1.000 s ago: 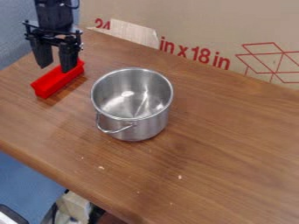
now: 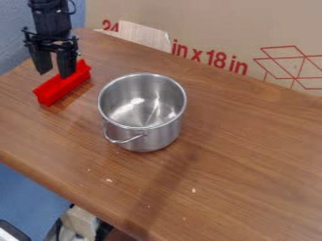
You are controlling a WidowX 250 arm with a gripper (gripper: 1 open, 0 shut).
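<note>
A red rectangular block (image 2: pixel 60 85) lies on the wooden table at the upper left, angled away from the camera. My black gripper (image 2: pixel 53 62) is above the block's far end, its two fingers pointing down and apart, with nothing visible between them. A steel pot (image 2: pixel 142 111) with a wire handle stands to the right of the block.
The wooden table (image 2: pixel 227 179) is clear on the right and in front. A white flat piece (image 2: pixel 138 33) lies at the back, before a cardboard panel (image 2: pixel 251 38) with red print. The table's left edge borders a blue area.
My gripper has shifted to the left over the past second. The red block and the pot have not moved.
</note>
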